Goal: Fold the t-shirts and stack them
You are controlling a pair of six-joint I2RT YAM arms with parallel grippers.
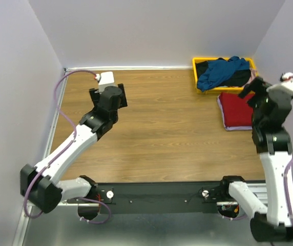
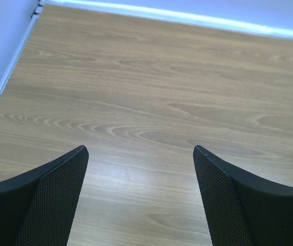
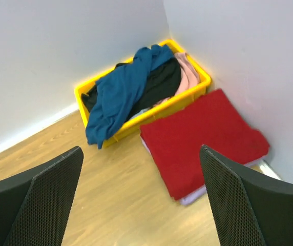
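A folded red shirt (image 3: 197, 138) lies at the back right of the table, on top of folded lilac cloth (image 3: 193, 195) that shows along its edge. Behind it, loose shirts fill a yellow basket: a blue one (image 3: 120, 92) draped over the front rim, a black one (image 3: 159, 82) and a pink one (image 3: 186, 74). My right gripper hangs raised near the right wall, its fingers wide open and empty. Over bare wood on the left, my left gripper is open too, nothing between its fingers.
The yellow basket (image 1: 200, 90) stands in the back right, just behind the folded stack. Walls close in at the left, back and right. Bare wooden table (image 1: 162, 128) stretches clear across the middle and left.
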